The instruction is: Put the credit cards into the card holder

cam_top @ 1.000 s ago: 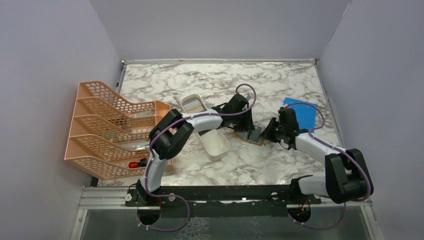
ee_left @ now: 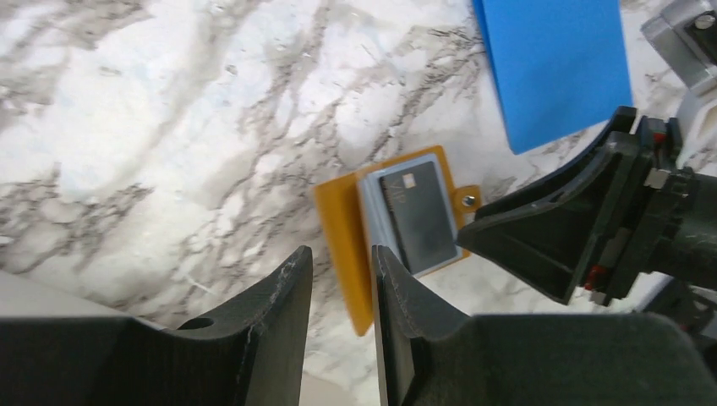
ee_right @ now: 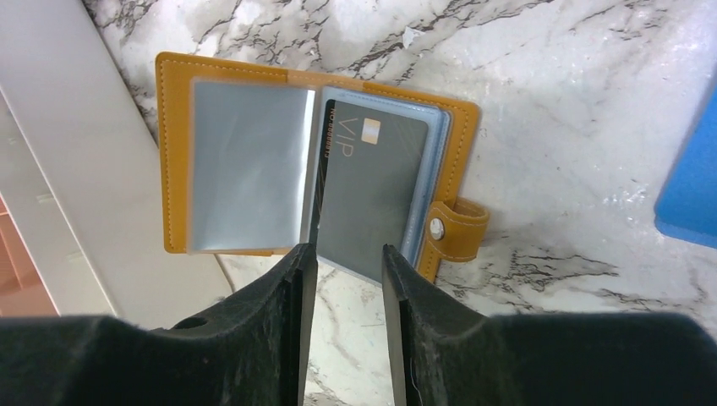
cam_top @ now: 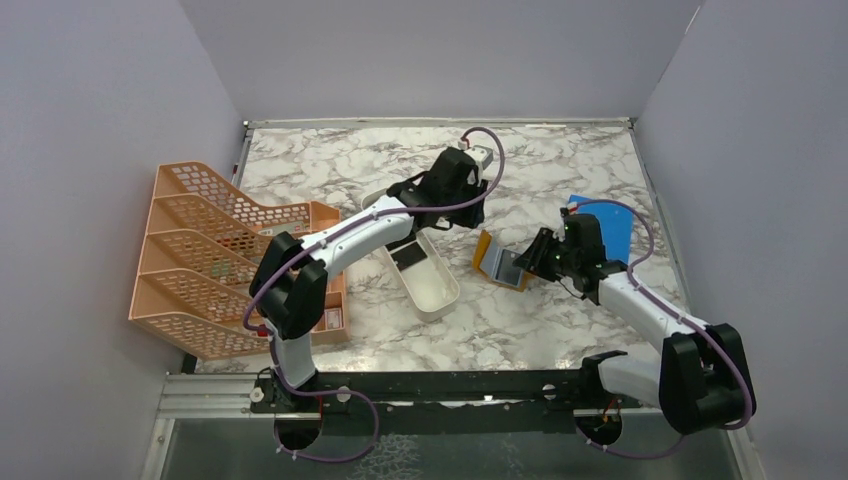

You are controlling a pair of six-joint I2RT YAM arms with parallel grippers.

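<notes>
The tan card holder (ee_right: 182, 152) lies opened out on the marble table, its clear sleeves facing up. A dark grey VIP card sits within the sleeve on its right half; in the left wrist view the same card (ee_left: 420, 216) shows there. My left gripper (cam_top: 480, 222) is raised up and to the left of the holder, its fingers part open and empty. Low by the holder's right side is my right gripper (cam_top: 535, 255); its fingers (ee_right: 292, 313) stand apart near the holder's lower edge, with nothing between them.
A white tray (cam_top: 440, 299) with another dark card (cam_top: 408, 256) in it stands left of the holder. A blue flat sheet (cam_top: 617, 232) lies to the right, partly behind my right arm. Peach baskets (cam_top: 200, 290) fill the far left. The back of the table is clear.
My left gripper has risen and drawn back up and left from the holder, uncovering its left flap, which now stands tilted up. My right gripper has shifted only slightly.
</notes>
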